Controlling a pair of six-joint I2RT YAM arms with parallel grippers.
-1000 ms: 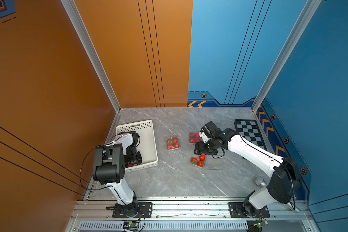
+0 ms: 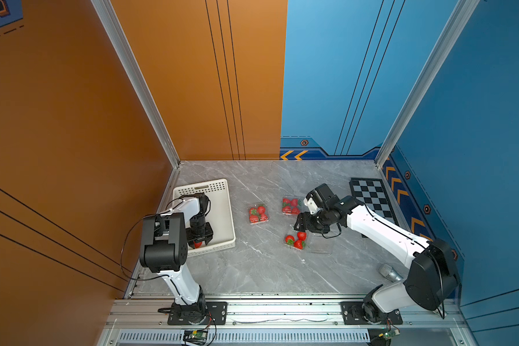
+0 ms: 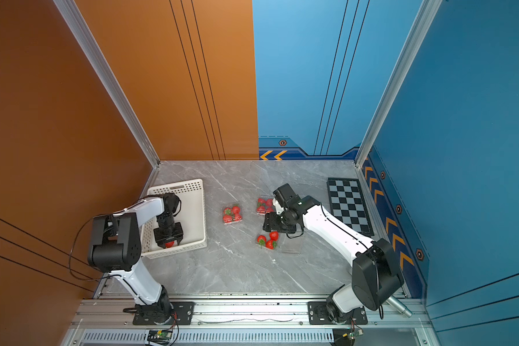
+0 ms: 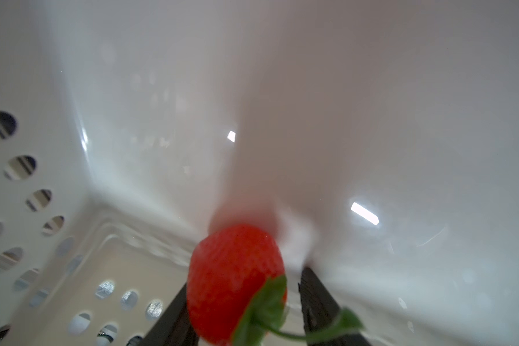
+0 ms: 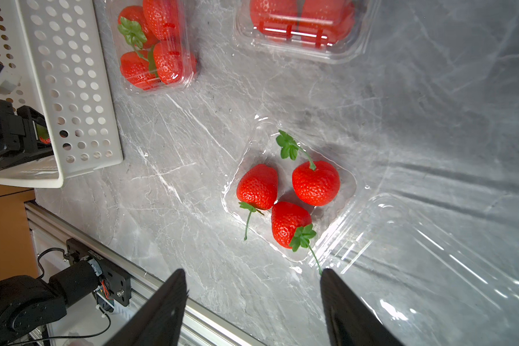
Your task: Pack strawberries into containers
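Note:
A red strawberry point(image 4: 233, 276) with a green stem sits between the fingers of my left gripper, low inside the white basket point(image 2: 228, 213). A narrow gap shows between the berry and the right finger, so the fingers are not closed on it. My right gripper is open and empty above the table. Beyond its fingertips lies a clear tray point(image 5: 351, 187) holding 3 strawberries, among them one at the right point(image 5: 316, 182), its lid half point(image 5: 438, 242) folded out flat.
Two filled clear containers stand farther back: one on the left point(image 5: 181, 34), one on the right point(image 5: 305, 49). A checkered board point(image 2: 374, 199) lies at the right. Bare table separates the basket from the containers.
My right arm has shifted slightly to the right since a second ago. The left gripper has moved a little inside the basket, and more of the red berry shows under it.

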